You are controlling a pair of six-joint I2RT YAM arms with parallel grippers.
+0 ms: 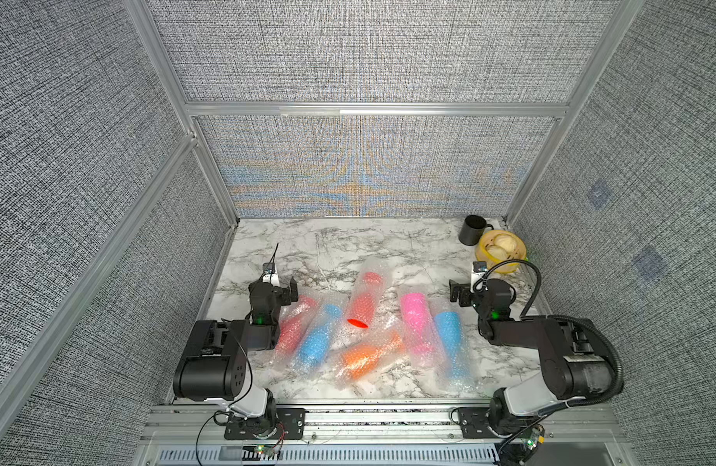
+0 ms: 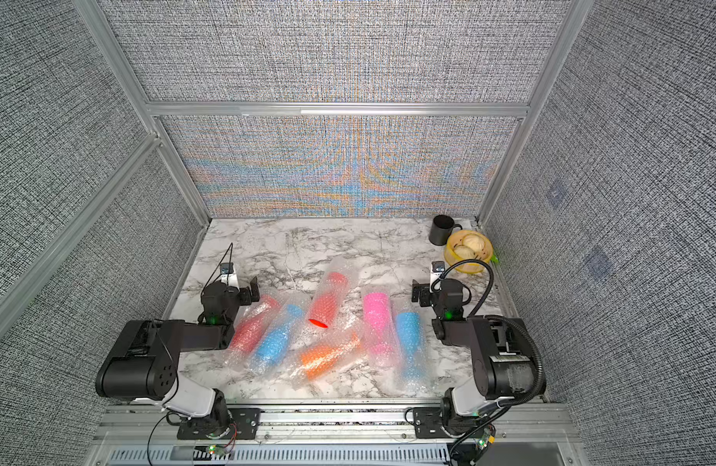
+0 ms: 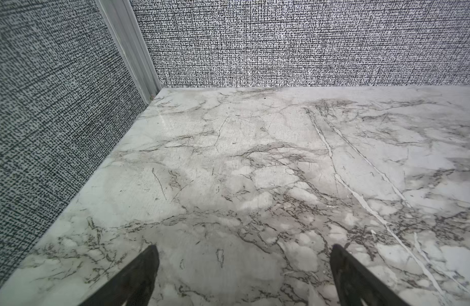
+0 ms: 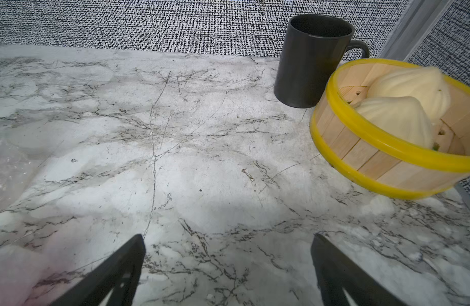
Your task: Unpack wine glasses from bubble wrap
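Several bubble-wrapped glasses lie on their sides across the front half of the marble table. From left to right in the top left view they are a dull red one (image 1: 296,324), a blue one (image 1: 317,338), a bright red one (image 1: 364,299) farther back, an orange one (image 1: 369,355), a pink one (image 1: 418,326) and a second blue one (image 1: 449,338). My left gripper is open above bare marble, just beyond the dull red glass. On the right, my other gripper also stands open and empty, near the pink and second blue glasses.
A black mug (image 4: 313,58) and a yellow-rimmed bamboo basket (image 4: 367,122) with white buns (image 4: 398,114) stand at the back right corner. Free marble covers the back left and back middle. Grey fabric walls enclose the table.
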